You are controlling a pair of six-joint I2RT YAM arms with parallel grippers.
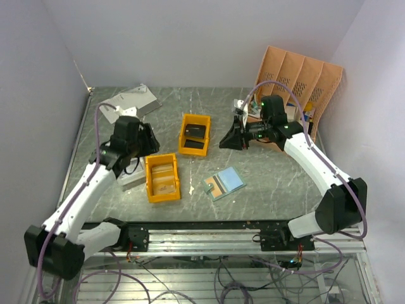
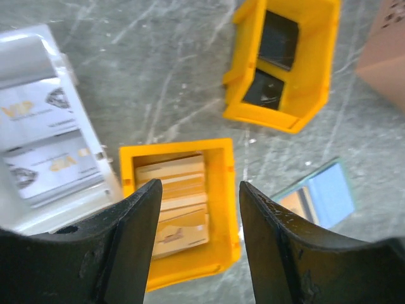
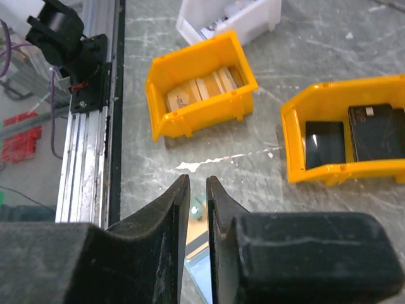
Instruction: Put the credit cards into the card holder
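Observation:
The card holder (image 1: 223, 183), a flat folder with a light blue panel and a tan part with a dark strip, lies open on the table's front middle. A small green clip-like piece (image 3: 197, 209) sits at its tan end. My left gripper is open and empty above the front orange bin (image 2: 232, 190). My right gripper hovers behind the holder in the top view, its fingers slightly parted with nothing seen between them. Whether any card sits in the holder is hard to tell.
Flat tan pieces (image 2: 180, 206) lie in the front orange bin. Another orange bin (image 1: 195, 118) holds black items. A white tray (image 2: 79, 114) with white packets stands left, partly under my left arm. A white box (image 1: 136, 99) and a tan rack (image 1: 297, 76) stand behind.

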